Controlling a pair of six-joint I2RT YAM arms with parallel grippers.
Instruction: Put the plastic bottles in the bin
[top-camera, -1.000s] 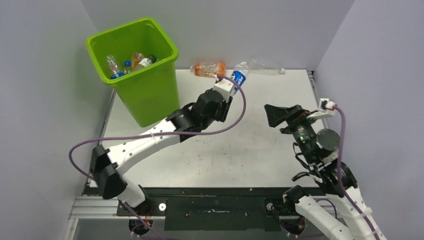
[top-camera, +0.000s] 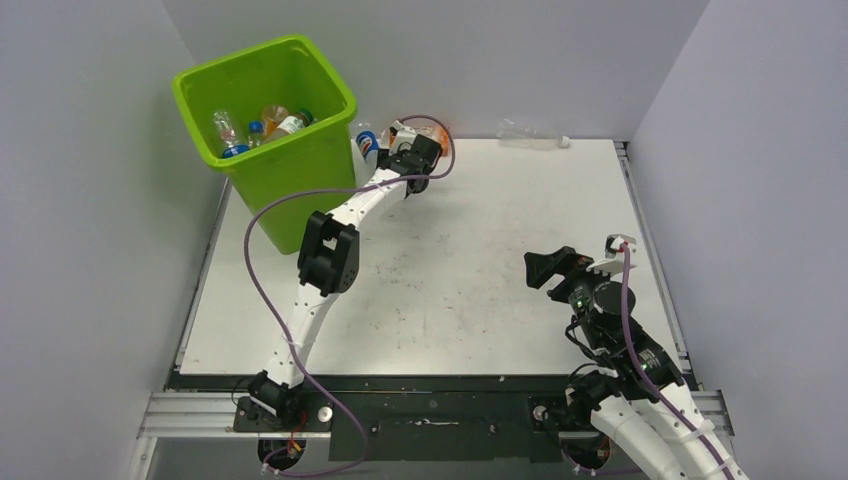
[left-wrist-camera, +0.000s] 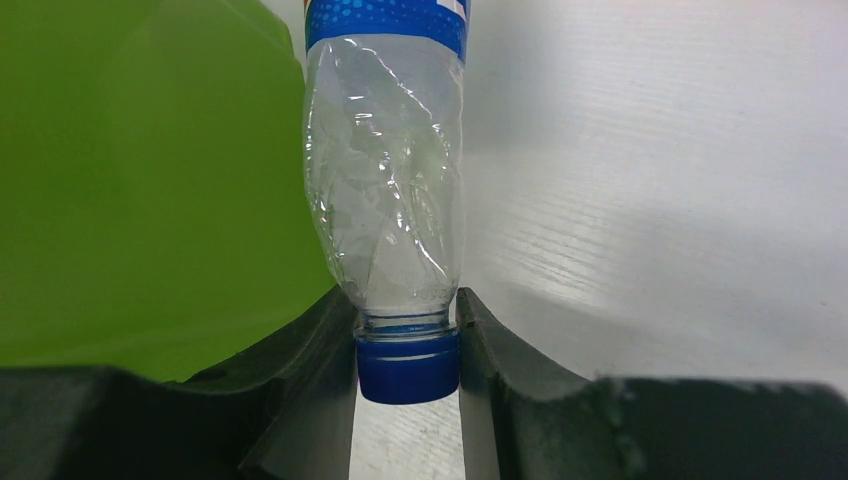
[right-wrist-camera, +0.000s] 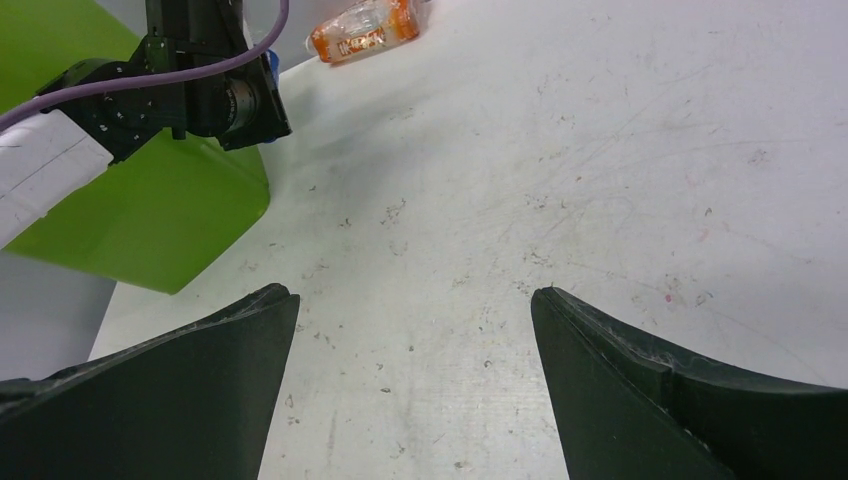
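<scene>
A clear bottle with a blue cap and blue label (left-wrist-camera: 400, 180) is in my left gripper, shut around its neck just below the cap. In the top view this bottle (top-camera: 367, 143) is beside the right wall of the green bin (top-camera: 300, 190), outside it. An orange-labelled bottle (right-wrist-camera: 365, 30) lies by the back wall, partly hidden behind the left arm from above. Farther right along that wall lies a clear, unlabelled bottle (top-camera: 530, 136) with a white cap. My right gripper hangs open over the table's right side, with nothing between its fingers.
Inside the bin lie several bottles (top-camera: 290, 124). The bin's high rim (top-camera: 345, 105) stands close to the left arm. Purple cables loop along both arms. The middle of the white table (top-camera: 450, 270) is bare.
My left gripper has carried the blue-labelled bottle leftward, from near the clear bottle to the bin's side. The right arm has shifted slightly, its gripper lower in the top view.
</scene>
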